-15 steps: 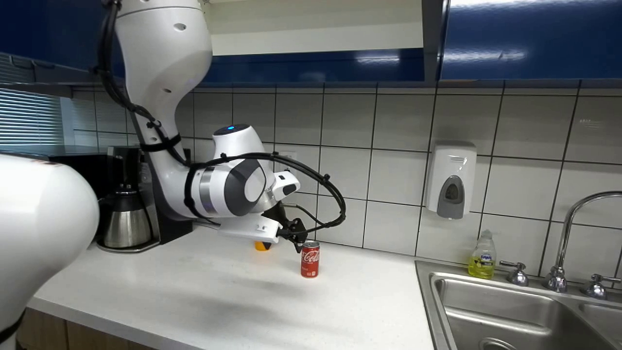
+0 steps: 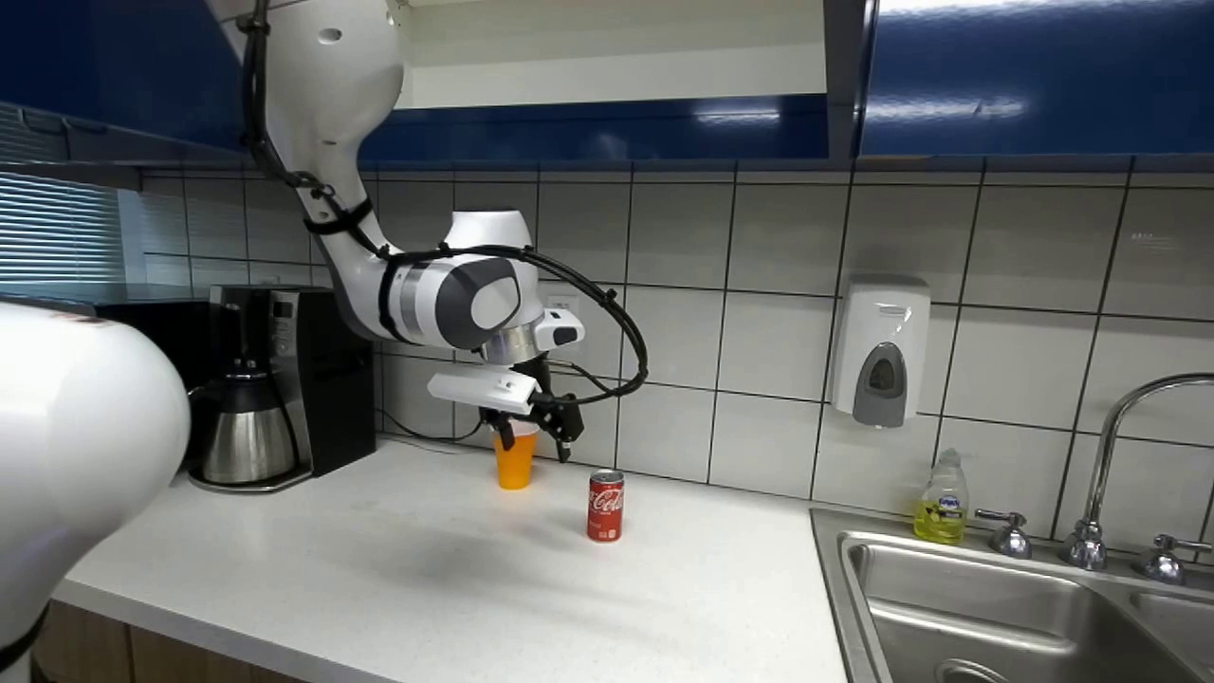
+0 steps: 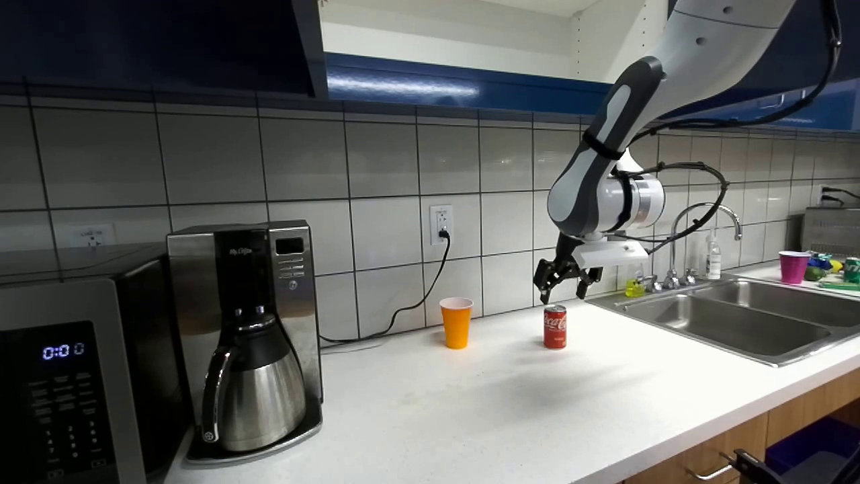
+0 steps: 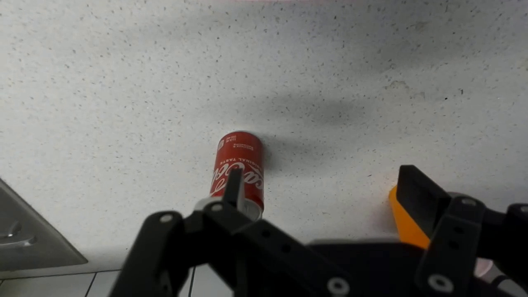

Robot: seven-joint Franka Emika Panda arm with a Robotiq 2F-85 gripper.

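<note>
A red Coca-Cola can (image 2: 605, 507) stands upright on the white counter, right of an orange cup (image 2: 514, 461) that is also upright. My gripper (image 2: 532, 448) is open above the counter, its fingers spread apart and partly in front of the cup in exterior view 1. In exterior view 2 the gripper (image 3: 568, 300) hangs just above the can (image 3: 555, 327), and the cup (image 3: 456, 324) stands clear to the left. The wrist view has the can (image 4: 239, 163) behind one finger and the cup (image 4: 403, 222) mostly hidden behind the other. Nothing is held.
A coffee maker (image 3: 184, 266) and a microwave (image 3: 56, 379) fill the left end. To the right lie the steel sink (image 2: 836, 581) and a bottle of yellow dish soap (image 2: 942, 501). Bare counter (image 2: 341, 569) spreads in front of the cup and can.
My gripper has risen and drawn left and away from the can, now pointing more steeply down. More of the orange cup shows. Can and cup stand where they were.
</note>
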